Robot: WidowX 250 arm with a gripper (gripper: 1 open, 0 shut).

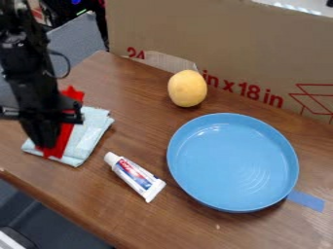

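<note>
My black gripper [47,119] is low at the left, over a folded light cloth [84,139] and a red item [56,146] that looks like fabric. The arm hides much of the red item; whether the fingers are shut on it is unclear. A toothpaste tube [135,176] lies right of the cloth. A blue plate [233,162] sits at the right, and a yellow fruit [188,88] stands at the back.
A cardboard box [235,44] walls the back of the wooden table [156,229]. Blue tape [306,201] lies by the plate. Bare wood shows around the tube and at the back left.
</note>
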